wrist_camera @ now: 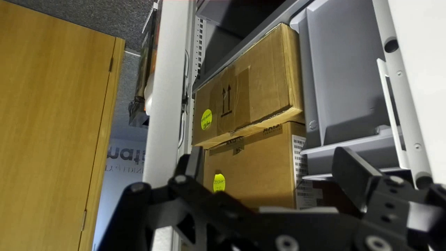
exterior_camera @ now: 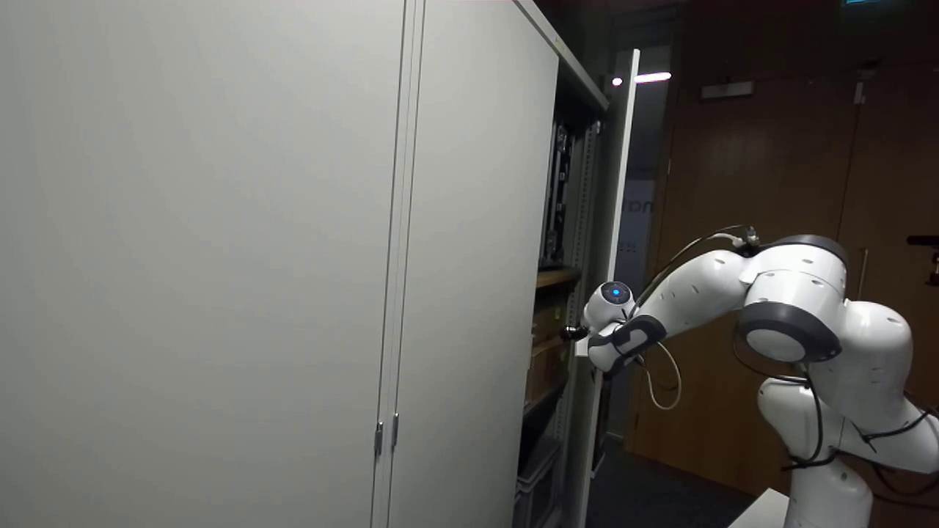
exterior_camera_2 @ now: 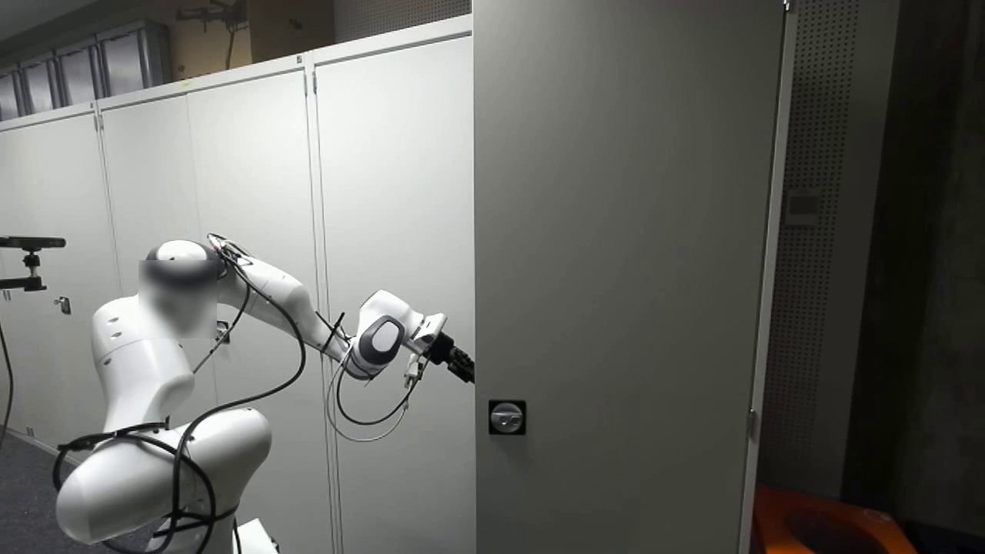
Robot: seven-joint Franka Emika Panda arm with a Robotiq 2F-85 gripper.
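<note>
The open cabinet door [exterior_camera_2: 628,231] fills the middle of exterior view 2, with a round lock [exterior_camera_2: 507,417] low near its left edge. In exterior view 1 the same door [exterior_camera: 622,176] appears almost edge-on. My gripper is open, its fingers wide apart with nothing between them. Its left finger [wrist_camera: 193,165] lies close beside the inner side of a long pale panel [wrist_camera: 167,83], apparently that door; contact cannot be made out. The fingertips pass behind the door's left edge in exterior view 2, so they are hidden there.
Inside the cabinet, cardboard boxes [wrist_camera: 251,163] are stacked beside a grey bin [wrist_camera: 347,75]. A closed white door [exterior_camera: 475,220] borders the opening. A wooden door [wrist_camera: 54,104] stands beyond, and an orange object [exterior_camera_2: 822,526] sits low behind the cabinet door.
</note>
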